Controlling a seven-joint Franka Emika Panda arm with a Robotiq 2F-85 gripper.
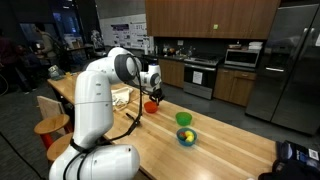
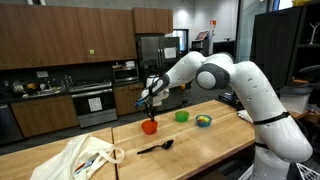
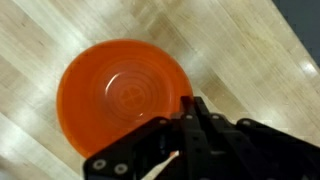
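An empty orange bowl fills the left half of the wrist view, and its inside faces the camera. My gripper is shut on the bowl's rim at its right side. In exterior view 2 the same orange bowl shows below my gripper, over the wooden table. Exterior view 1 has the orange bowl near the table's far part. Whether its base touches the table cannot be told.
A green bowl and a blue bowl holding colourful items stand on the table. A black utensil lies nearer the front, and a white cloth lies at the left. Bare wood separates these things.
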